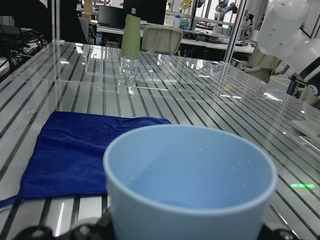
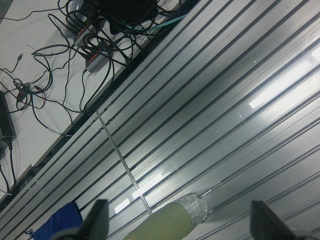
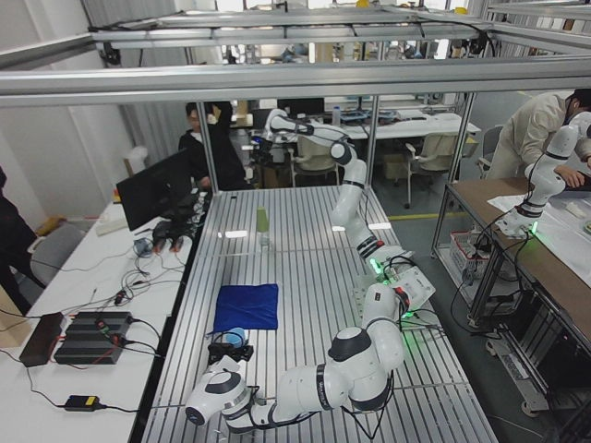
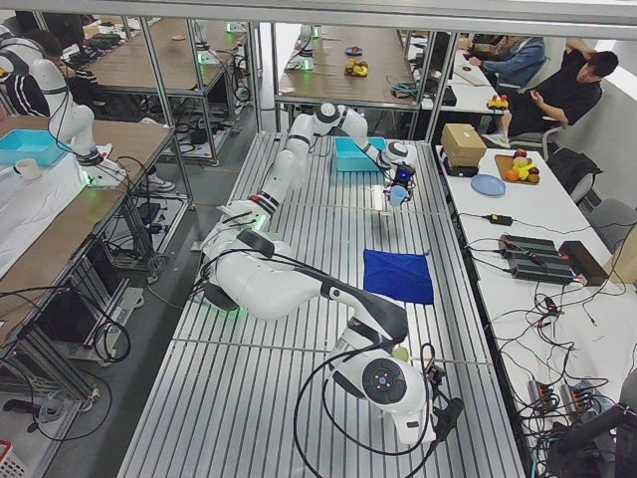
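Note:
A light blue cup (image 1: 190, 200) fills the front of the left wrist view, low between the fingers of my left gripper (image 3: 229, 351); whether they grip it is hidden. Beyond it a blue cloth (image 3: 246, 307) lies on the slatted table (image 3: 323, 277). A green bottle with a clear lower part (image 1: 130, 40) stands farther back. My right gripper is raised above that bottle (image 2: 165, 225), its fingers apart at the bottom edge of the right wrist view, with nothing seen held between them.
A blue bin (image 4: 356, 157) sits at the table's far end in the camera right view. A side desk with cables, power units (image 3: 97, 337) and a monitor (image 3: 152, 189) runs along the table's edge. Much of the slatted surface is clear.

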